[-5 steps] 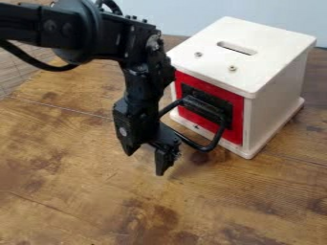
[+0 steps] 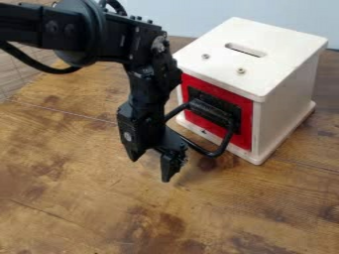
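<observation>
My black gripper (image 2: 154, 159) points down just above the wooden floor, left of and in front of a pale wooden box (image 2: 279, 99) with a slot on its top. The box's front has a red panel (image 2: 199, 79) with a dark part in its middle, with a black looped handle sticking out of it. The fingertips are close together and dark, so I cannot tell whether they are open or shut; no held object shows.
The wooden surface (image 2: 79, 198) is clear in front and to the left. A pale wall (image 2: 232, 10) stands behind the box, and a lighter tiled area lies at the far left.
</observation>
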